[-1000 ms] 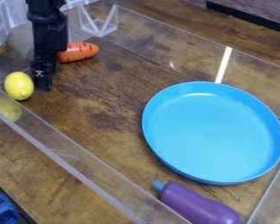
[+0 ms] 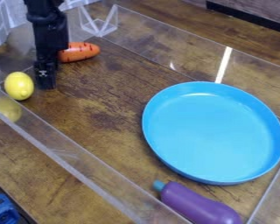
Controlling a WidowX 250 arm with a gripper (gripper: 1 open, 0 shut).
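Observation:
My black gripper [image 2: 45, 70] reaches down at the upper left, its tips low near the wooden table, open, just to the right of a yellow lemon [image 2: 20, 86]. An orange carrot [image 2: 81, 52] lies to its right, partly behind the arm. A light blue plate [image 2: 213, 131] fills the right middle. A purple eggplant [image 2: 199, 206] lies at the bottom right. Whether anything sits between the dark fingers is hard to make out.
Clear plastic walls [image 2: 90, 162] border the work area, one along the left beside the lemon. A blue object [image 2: 3, 210] is at the bottom left, outside the wall. The middle of the table is bare.
The gripper has shifted very slightly; the lemon, carrot, plate and eggplant are where they were.

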